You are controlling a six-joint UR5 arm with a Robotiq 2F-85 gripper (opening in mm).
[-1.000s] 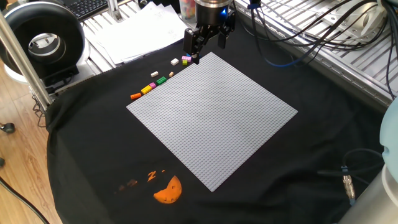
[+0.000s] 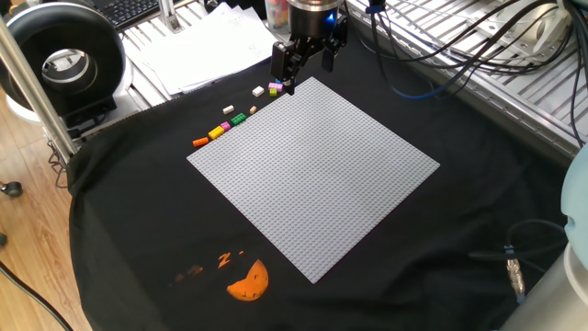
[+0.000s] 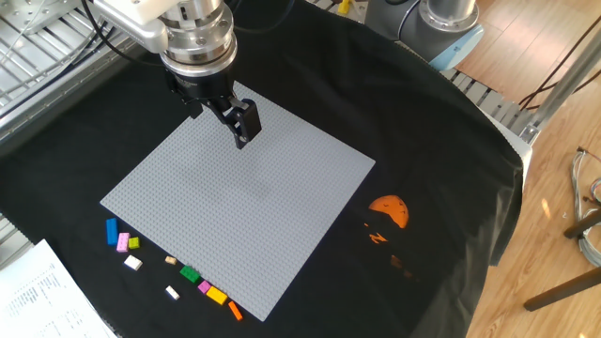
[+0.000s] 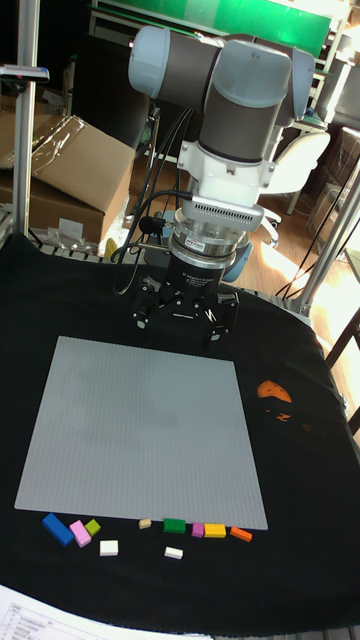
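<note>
A grey studded baseplate (image 2: 312,175) lies bare on the black cloth. Along one of its edges, off the plate, several small bricks are strung out: blue (image 4: 58,528), pink (image 4: 80,533), lime (image 4: 93,527), white (image 4: 109,548), tan (image 4: 145,524), green (image 4: 175,526), yellow (image 4: 215,530) and orange (image 4: 242,534), plus a second pink and a second white one. My black gripper (image 4: 178,325) hangs above the table, its fingers wide apart. It is open, and nothing shows between them. In exterior view 1 it partly covers the blue brick.
Papers (image 2: 207,51) lie beyond the brick row. An orange printed mark (image 3: 389,210) is on the cloth beside the plate. Cables (image 2: 432,64) run along the metal rack. The cloth around the plate is mostly clear.
</note>
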